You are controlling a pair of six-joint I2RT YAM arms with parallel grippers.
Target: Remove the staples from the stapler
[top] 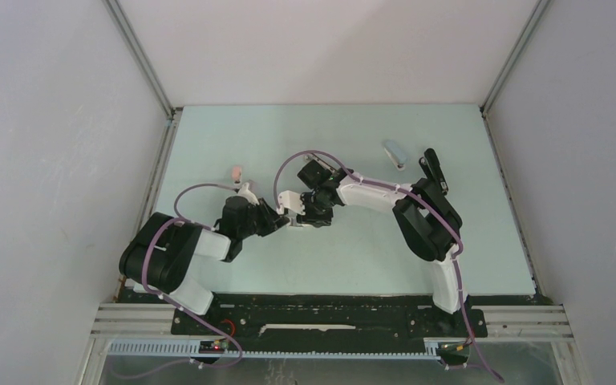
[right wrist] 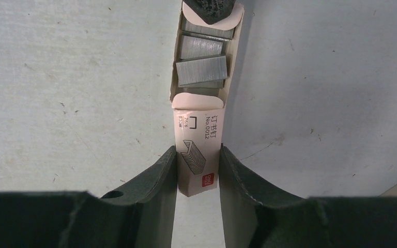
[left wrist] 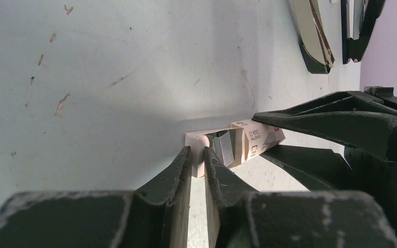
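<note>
A pink staple box lies low over the tabletop, its inner tray slid partly out and showing several grey staple strips. My left gripper is shut on the tray's far end. My right gripper is shut on the printed sleeve at the other end. The two grippers face each other near the middle of the table. In the left wrist view, two staplers, one grey-beige and one black, lie beyond my right gripper.
In the top view, a light blue stapler and a black stapler lie at the back right, and a small pink object at the left. The back and front middle of the table are largely clear.
</note>
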